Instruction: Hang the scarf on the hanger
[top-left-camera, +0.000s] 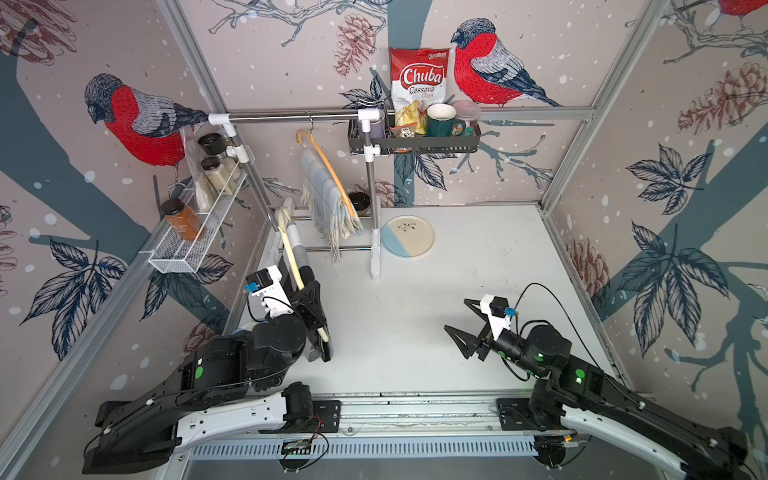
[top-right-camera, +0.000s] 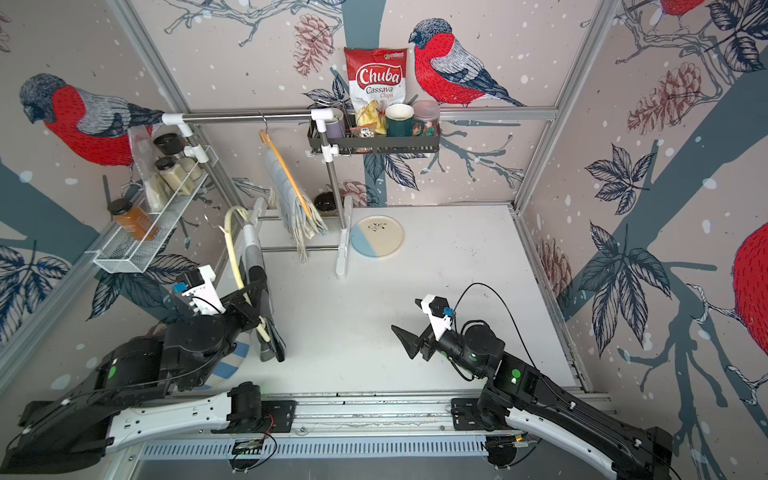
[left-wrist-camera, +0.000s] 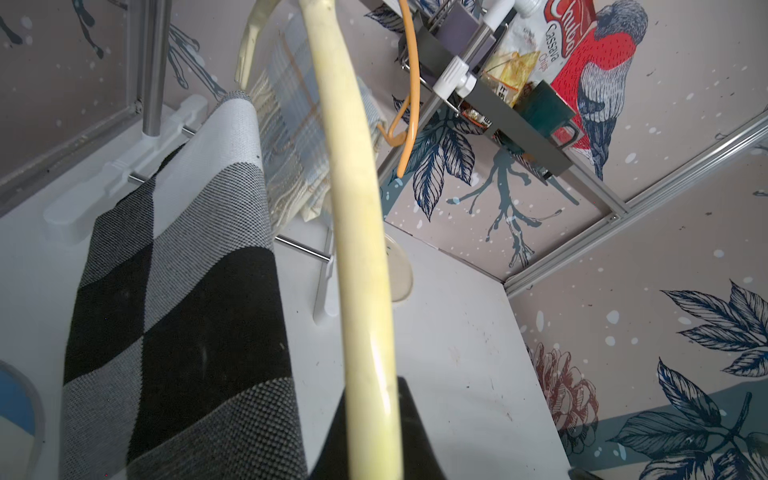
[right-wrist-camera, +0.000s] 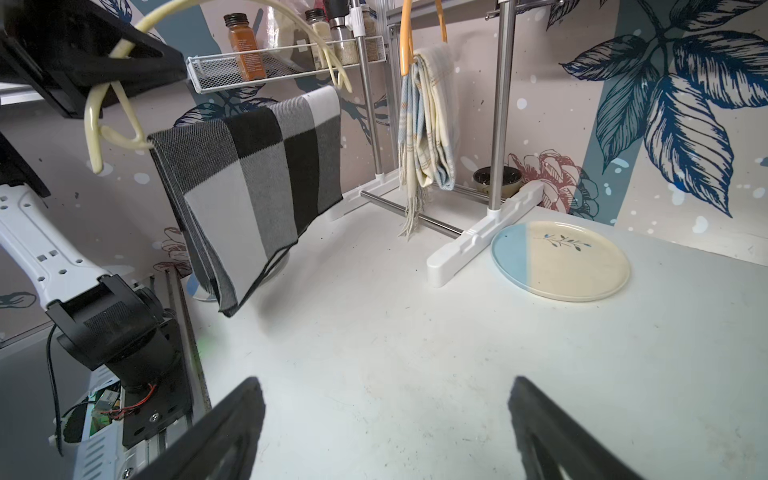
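Note:
A black, grey and white checked scarf (right-wrist-camera: 272, 160) hangs folded over the bar of a cream hanger (left-wrist-camera: 352, 240). My left gripper (top-left-camera: 310, 308) is shut on that hanger and carries it, scarf and all, above the left part of the table. In the left wrist view the hanger's body runs up through the middle, with the scarf (left-wrist-camera: 200, 288) draping down at left. My right gripper stands open over the table, nothing between its fingers. The hanger's hook end is hard to make out.
A metal rail (top-left-camera: 280, 117) holds an orange hanger (top-left-camera: 336, 176) with a pale plaid scarf (top-left-camera: 324, 196). A wire shelf with jars (top-left-camera: 196, 232) is at left. A plate (top-left-camera: 420, 237) lies on the table, whose right half is clear.

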